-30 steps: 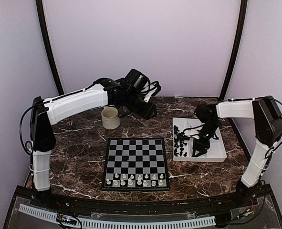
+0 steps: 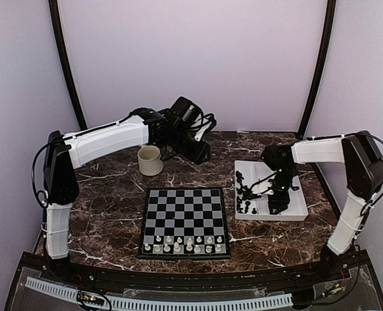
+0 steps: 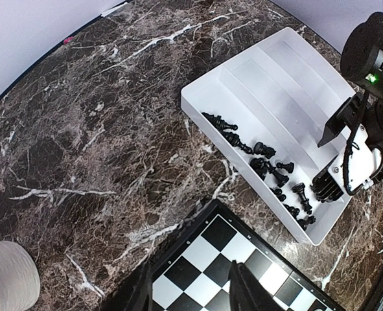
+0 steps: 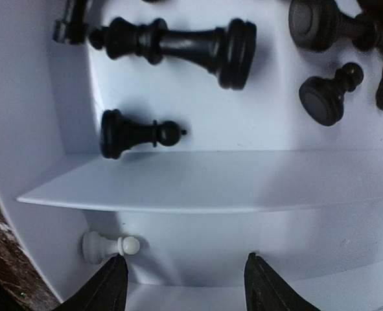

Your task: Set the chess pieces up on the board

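On the chessboard (image 2: pixel 185 214), white pieces (image 2: pixel 189 245) stand in two rows along the near side; the other squares are bare. Black pieces (image 3: pixel 262 165) lie in the left compartment of the white tray (image 2: pixel 269 217), to the right of the board. Inside that tray, beyond a divider, one white pawn (image 4: pixel 107 247) lies on its side near the end wall. My right gripper is over this compartment, open and empty, the pawn close to its left finger. Above the table behind the board hangs my left gripper, its fingers parted with nothing between them.
A cream cup (image 2: pixel 150 161) stands at the back left, beneath the left arm. The tray's divider (image 4: pixel 204 184) and walls rise close to the right gripper. Bare marble table lies left of the board.
My right gripper has shifted slightly to the right within the tray. The left arm moved slightly earlier and is now almost still; the board's pieces look unchanged.
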